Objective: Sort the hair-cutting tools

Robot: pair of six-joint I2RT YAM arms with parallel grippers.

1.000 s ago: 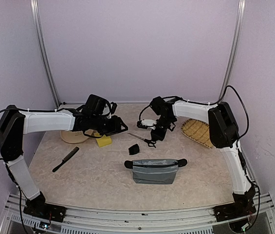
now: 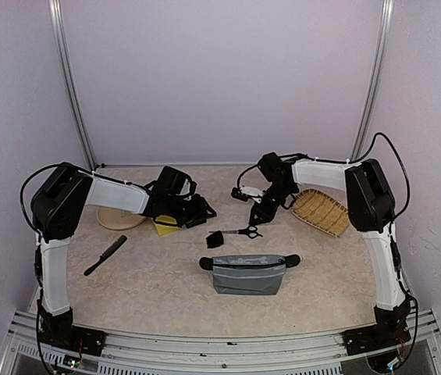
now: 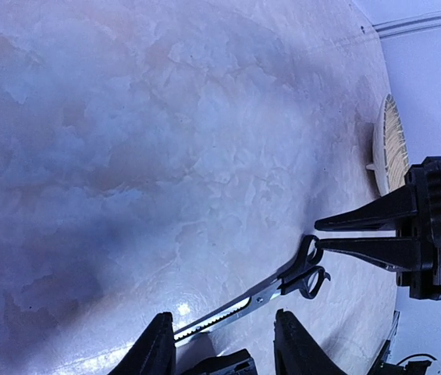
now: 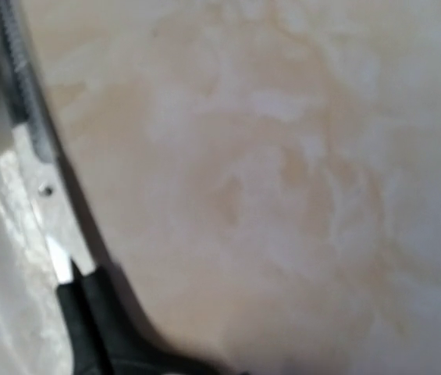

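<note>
Thinning scissors (image 2: 243, 232) with a toothed blade and black finger loops lie on the table near its middle. In the left wrist view the right gripper has its fingers a little apart, one fingertip overlapping a loop of the scissors (image 3: 261, 298); contact is hard to judge. The right wrist view shows the scissors (image 4: 47, 190) blurred at the left, without the fingers. My left gripper (image 2: 214, 213) is open with nothing held, its fingertips above the blade end. A small black tool (image 2: 215, 240) sits just below the blade. A long black comb (image 2: 105, 255) lies at left.
A grey pouch (image 2: 245, 277) stands at the front middle. Round wicker tray (image 2: 115, 221) and yellow block (image 2: 164, 228) are at the back left, partly behind the left arm. An oval wicker basket (image 2: 320, 212) lies at the back right. Table front left is clear.
The scissors have turned to lie nearly level and shifted slightly right, with the right gripper moving right too. My left gripper has come rightward and lower, closer to the blade.
</note>
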